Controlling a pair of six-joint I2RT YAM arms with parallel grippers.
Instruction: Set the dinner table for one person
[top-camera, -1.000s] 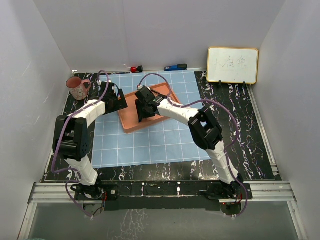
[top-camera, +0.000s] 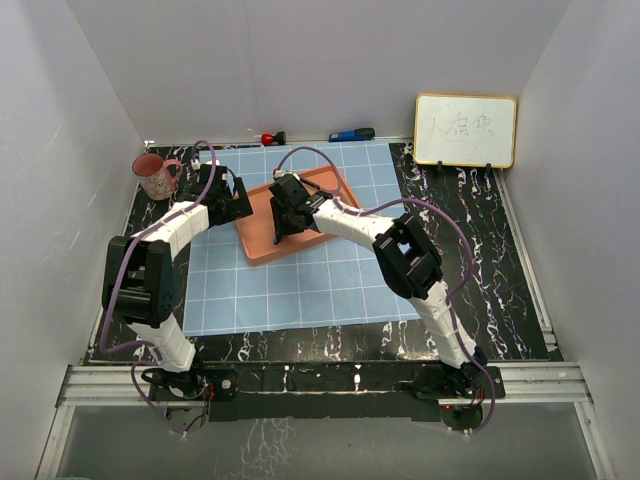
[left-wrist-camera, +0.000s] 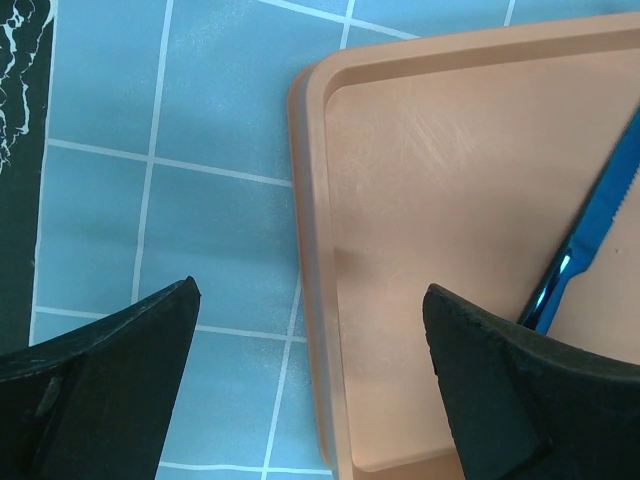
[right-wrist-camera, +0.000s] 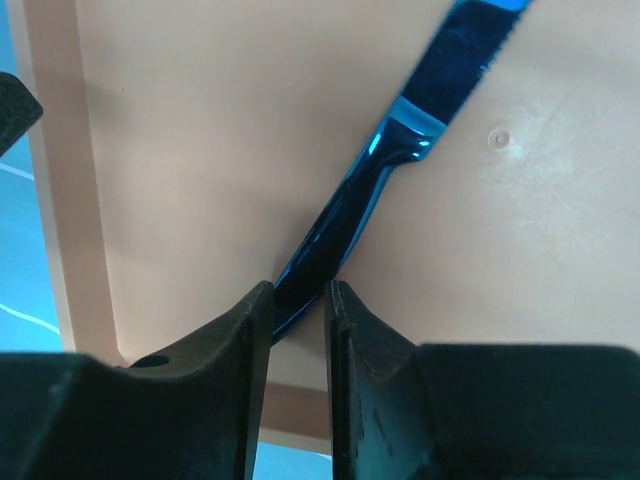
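A shiny dark blue knife (right-wrist-camera: 345, 210) lies slantwise inside the orange-pink tray (top-camera: 258, 258). My right gripper is low over its handle end, one fingertip on each side. The fingers are part open, and bare tray shows between the handle's lower end and one of the fingers (right-wrist-camera: 345, 370). From above, the right gripper (top-camera: 279, 222) hides most of the knife. My left gripper stands wide open above the tray's left rim, with nothing held. A red patterned mug (top-camera: 155, 176) stands upright at the far left, beside the left arm.
The tray rests on a blue gridded mat (top-camera: 265, 300) whose front half is clear. At the back lie a red-and-black item (top-camera: 272, 138) and a dark blue item (top-camera: 352, 134). A small whiteboard (top-camera: 464, 130) stands at the back right.
In the top view, the right gripper's fingers have shifted very slightly over the tray. The left arm has shifted slightly to the left; the tray and mug look unmoved.
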